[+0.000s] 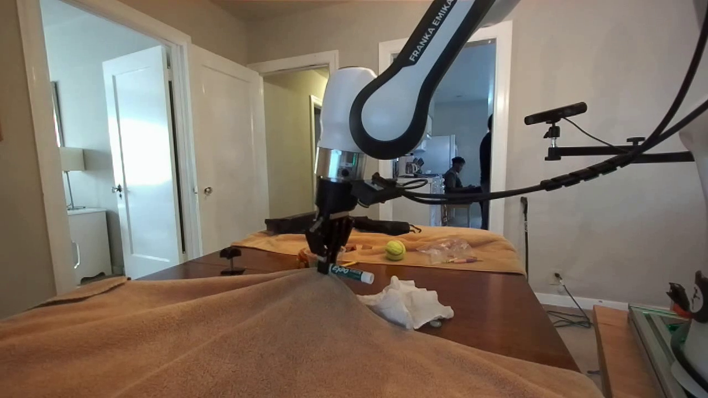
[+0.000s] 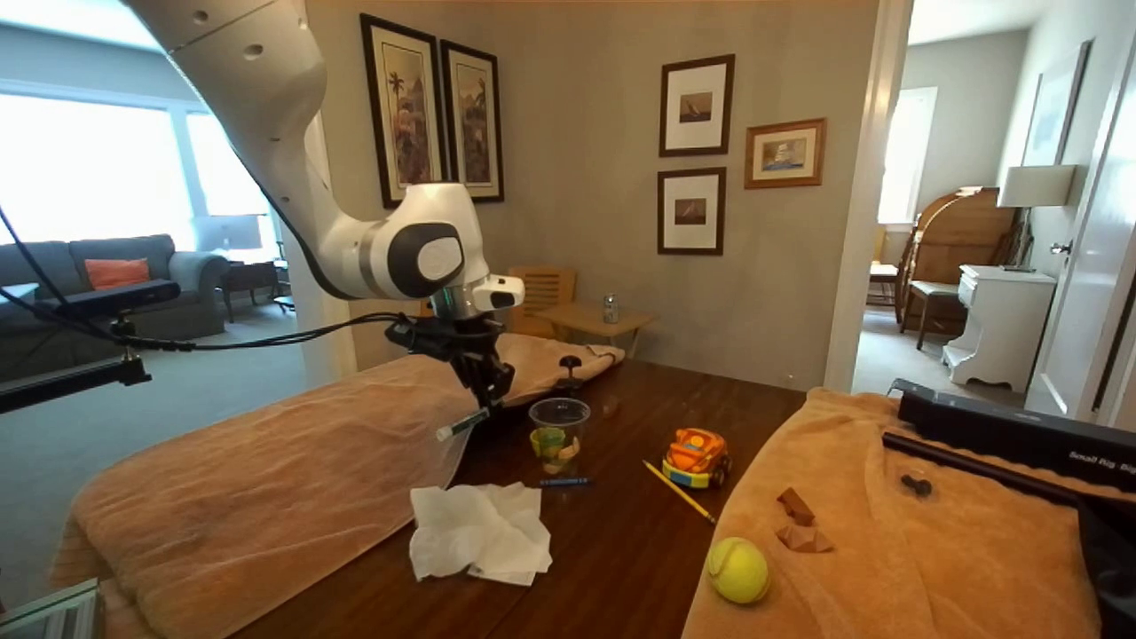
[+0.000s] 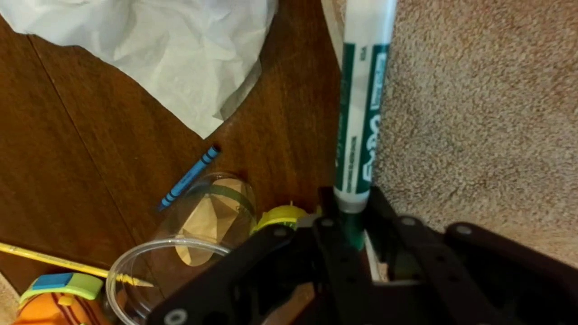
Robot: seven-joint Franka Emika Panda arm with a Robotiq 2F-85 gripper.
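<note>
My gripper (image 1: pixel 325 266) is shut on one end of a green-and-white Expo marker (image 1: pixel 353 273). The marker sticks out sideways, its white end farthest from the fingers; in the wrist view its barrel (image 3: pixel 358 113) points up the frame. Under the fingertips the tan towel (image 1: pixel 265 338) rises in a peak, with folds running down from it, so it appears caught or pulled up with the marker. The exact pinch on the cloth is hidden. In exterior view 2 the gripper (image 2: pixel 487 408) hangs just left of a clear plastic cup (image 2: pixel 560 409).
A crumpled white paper towel (image 2: pixel 481 532) lies beside the tan towel. Near the cup are a blue crayon (image 2: pixel 565 481), a yellow pencil (image 2: pixel 678 492) and an orange toy car (image 2: pixel 697 458). On the far towel sits a tennis ball (image 2: pixel 737 570). Bare wood shows between them.
</note>
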